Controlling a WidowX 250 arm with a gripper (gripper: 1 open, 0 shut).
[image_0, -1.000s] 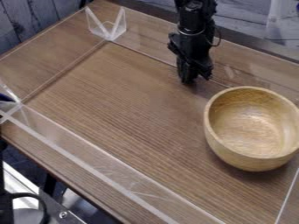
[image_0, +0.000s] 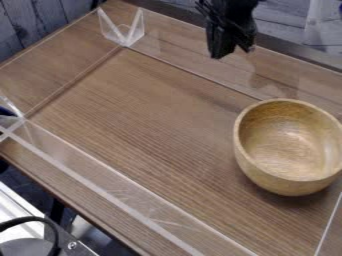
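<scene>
My gripper (image_0: 218, 48) is at the top of the view, raised over the back of the wooden table (image_0: 127, 120). It is dark and blurred, and its fingertips are hard to make out; it looks shut, with nothing visible between its fingers. A large round wooden bowl (image_0: 286, 147) sits on the right side of the table, in front of and to the right of the gripper, apart from it.
Clear tape strips run along the table's left and front-left part, and a clear plastic piece (image_0: 122, 30) is at the back left. The middle of the table is bare. A silver and black object (image_0: 34, 242) sits at the bottom-left corner.
My gripper has moved up in the view, away from the tabletop where it was low beside the bowl. The bowl has not moved.
</scene>
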